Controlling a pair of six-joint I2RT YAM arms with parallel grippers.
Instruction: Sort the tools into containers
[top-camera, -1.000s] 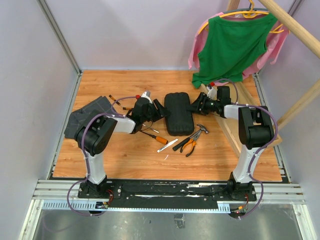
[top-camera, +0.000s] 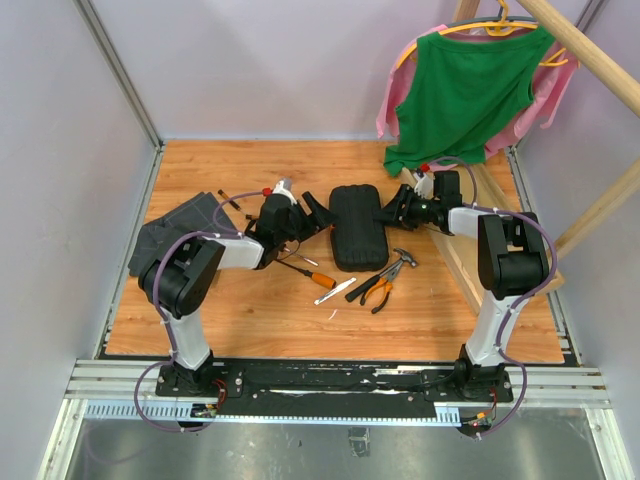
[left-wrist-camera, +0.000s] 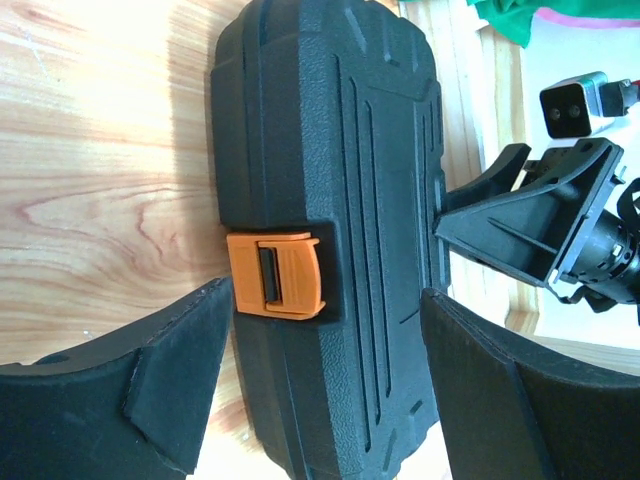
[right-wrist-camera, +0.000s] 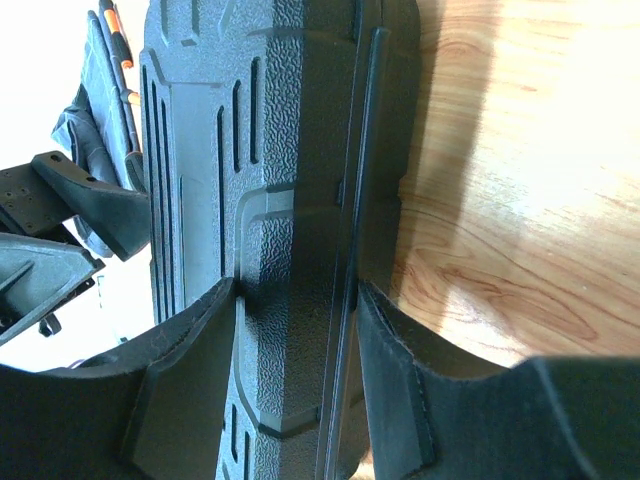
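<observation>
A black hard case (top-camera: 358, 228) lies closed in the middle of the wooden table. Its orange latch (left-wrist-camera: 278, 275) faces my left gripper, which is open, its fingers spread either side of the latch and nothing held. On the opposite side, my right gripper is shut on the case's edge. In front of the case lie a hammer (top-camera: 402, 257), orange-handled pliers (top-camera: 379, 289) and a white-handled tool (top-camera: 335, 291). An orange screwdriver (top-camera: 322, 280) is partly hidden beneath the left arm. A dark grey cloth roll (top-camera: 165, 240) rests at the left.
Other slim tools (top-camera: 229, 199) lie behind the left arm, partly covered by it. A wooden rack (top-camera: 455, 262) with a green top (top-camera: 460, 100) stands at the right. The table's front stretch is clear.
My left gripper has shifted slightly back and its fingers have spread wider beside the case. The right gripper and the case stay where they were.
</observation>
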